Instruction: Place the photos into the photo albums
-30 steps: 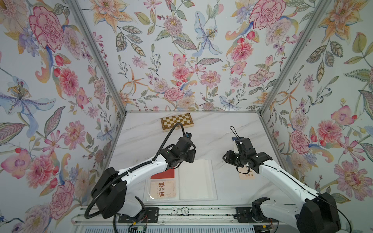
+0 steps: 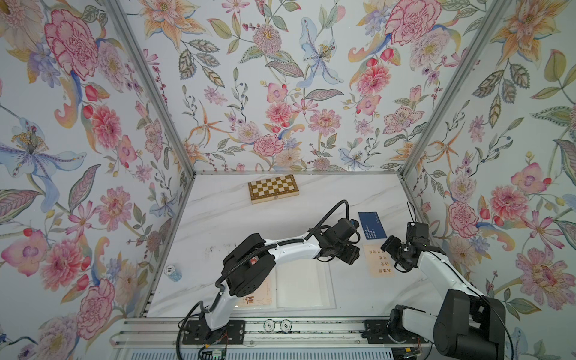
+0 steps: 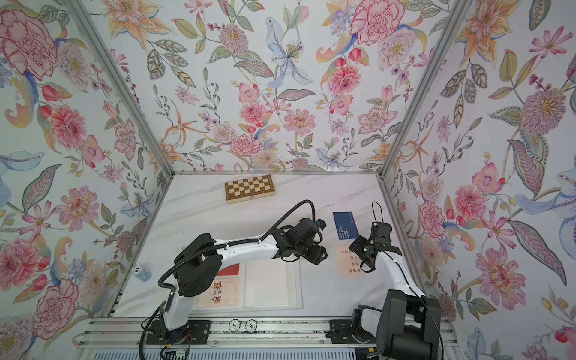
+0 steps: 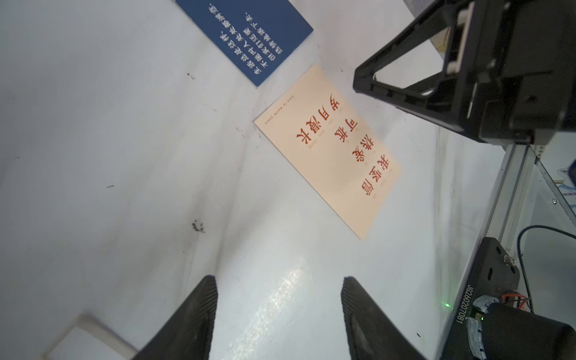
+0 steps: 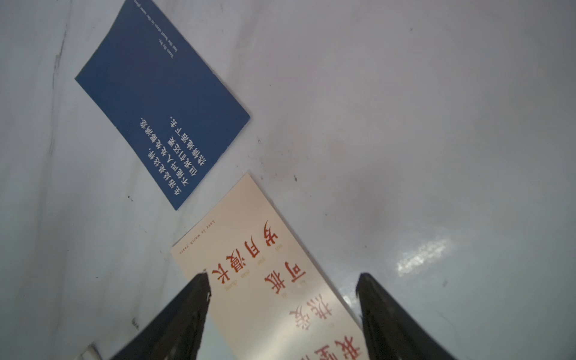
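Two photo cards lie flat on the table at the right: a dark blue one (image 5: 162, 108) and, in front of it, a peach one with red writing (image 5: 264, 264). The album (image 3: 273, 285) lies open at the front; a red card (image 3: 229, 270) and a peach card (image 3: 217, 292) are in its left page, the right page looks blank. My left gripper hangs over bare table between album and peach card, fingers apart and empty. My right gripper is open above the peach card, nothing between its fingers.
A chessboard (image 2: 273, 187) sits at the back. A blue-and-white cup-like object (image 2: 172, 273) stands at the left edge. My left arm crosses over the album, hiding part of it. The back right of the table is clear.
My left gripper has moved right, from above the album to beyond its right side. My right gripper has moved right, uncovering the blue card and more of the peach one.
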